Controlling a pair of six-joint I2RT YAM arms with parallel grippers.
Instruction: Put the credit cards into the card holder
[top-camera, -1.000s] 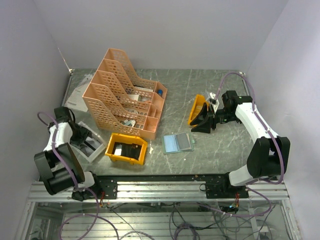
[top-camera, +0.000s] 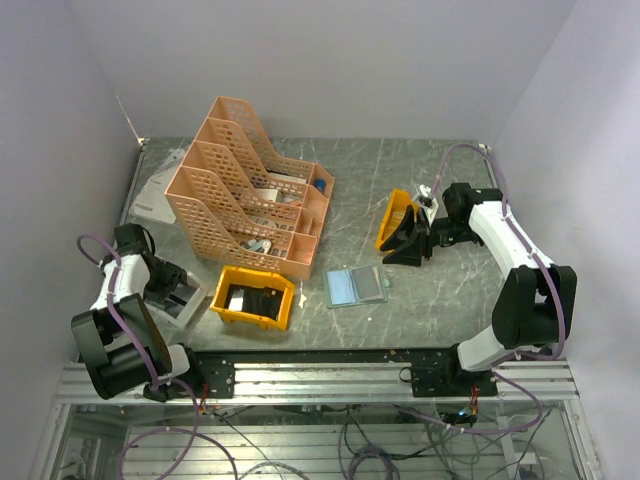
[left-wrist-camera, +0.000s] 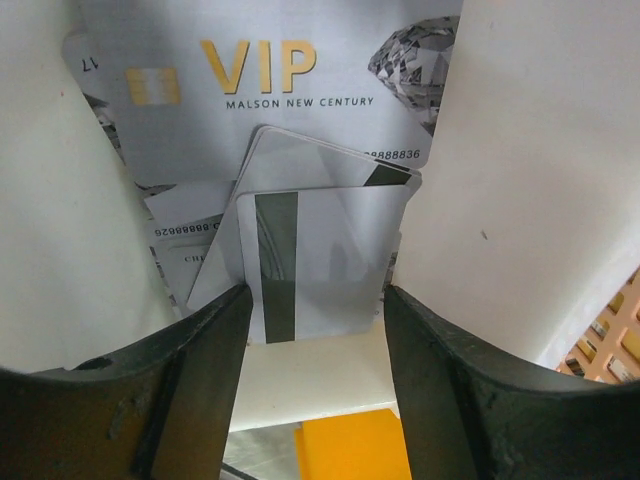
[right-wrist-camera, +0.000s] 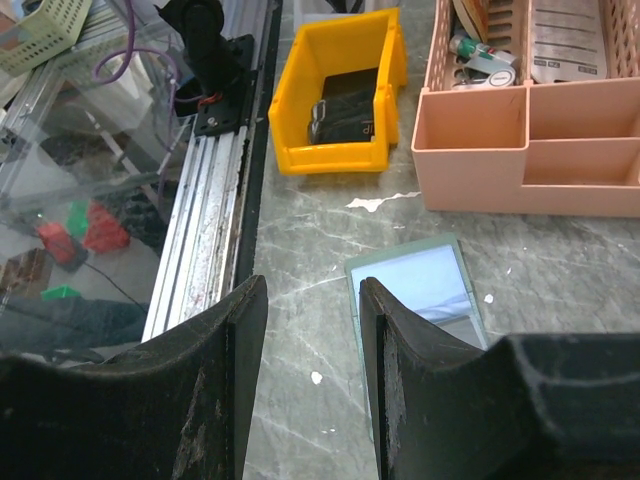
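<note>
Several silver credit cards lie overlapping in a white tray (left-wrist-camera: 500, 200), with a VIP card (left-wrist-camera: 280, 125) partly under others in the pile. Nearer to me in the left wrist view is a card with a dark stripe (left-wrist-camera: 330, 255). My left gripper is part open just over that striped card, one fingertip by each side edge; whether they touch it I cannot tell. The card holder (top-camera: 356, 286) lies opened flat on the table, light blue on one side and grey on the other. My right gripper hangs apart from it, open and empty.
A yellow bin (top-camera: 252, 297) with dark items stands between the white tray and the card holder. Behind it rises a pink slotted rack (top-camera: 250, 190). A second yellow bin (top-camera: 393, 222) stands beside the right arm. Table to the holder's right is clear.
My left arm has shifted slightly over the white tray, toward the front of the table. The right arm, the card holder and the bins look the same.
</note>
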